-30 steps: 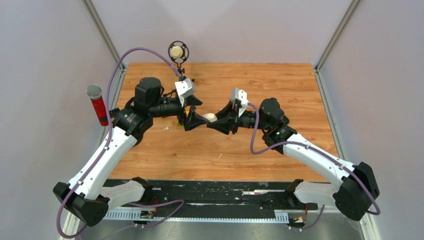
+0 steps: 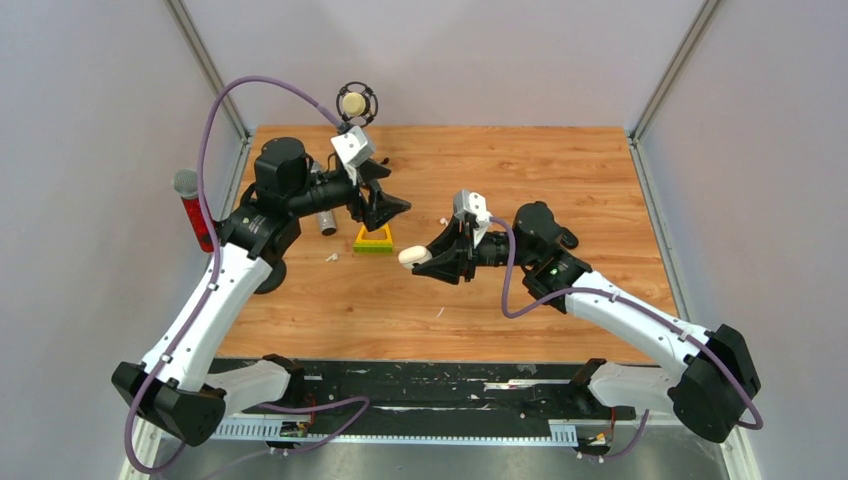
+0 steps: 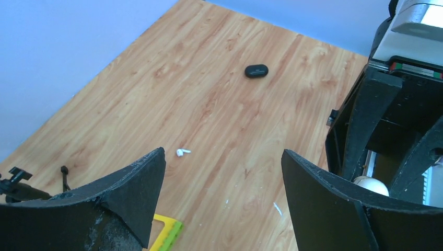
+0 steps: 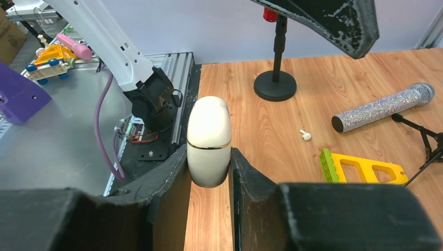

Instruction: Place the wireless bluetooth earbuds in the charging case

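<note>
The white charging case (image 2: 414,257), rounded with a thin gold seam, stays raised off the table. My right gripper (image 2: 436,262) is shut on its lower part. In the right wrist view the case (image 4: 209,123) stands upright between the fingertips, seam facing this camera; its inside is hidden. My left gripper is open and empty, up and left of the case in the top view. One white earbud (image 3: 181,152) lies beyond the left fingers, right of the yellow block in the top view. Another earbud (image 4: 305,135) rests left of that block.
The yellow block with a green edge (image 2: 374,240) lies near the left gripper. A silver microphone (image 4: 386,107), a stand's round black base (image 4: 275,86) and a black oval item (image 3: 256,71) are on the table. The table's front half is mostly clear.
My left gripper has pulled back from the case, up and to the left, uncovering the yellow block. The right gripper has shifted slightly left and down, with the case still in it.
</note>
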